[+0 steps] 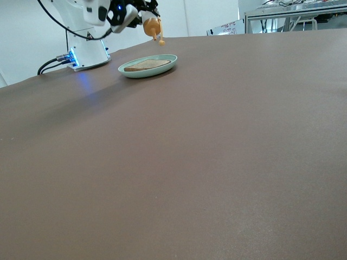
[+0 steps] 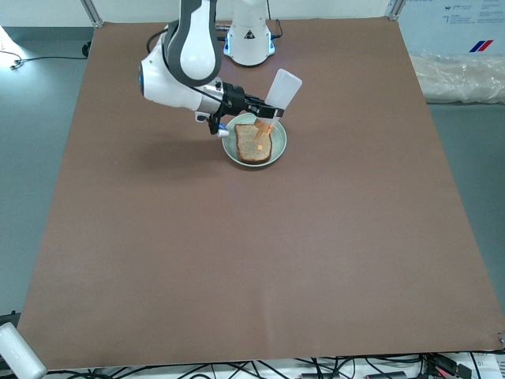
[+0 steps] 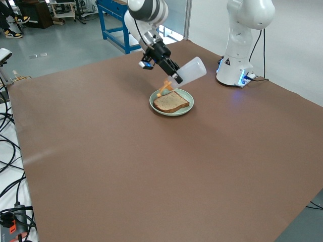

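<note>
A slice of bread (image 2: 249, 150) lies on a pale green plate (image 2: 278, 150) on the brown table. My gripper (image 3: 173, 72) holds a translucent white bottle (image 3: 192, 69) tilted over the plate, its orange nozzle (image 1: 153, 28) pointing down above the bread. In the top view the nozzle hangs clear of the bread (image 1: 145, 65). The fingers are partly hidden by the bottle and arm.
My arm's white base (image 2: 248, 43) stands at the table's back edge behind the plate, with cables beside it. The rest of the table (image 2: 260, 260) is bare. Cables run along the outside of the table's edge.
</note>
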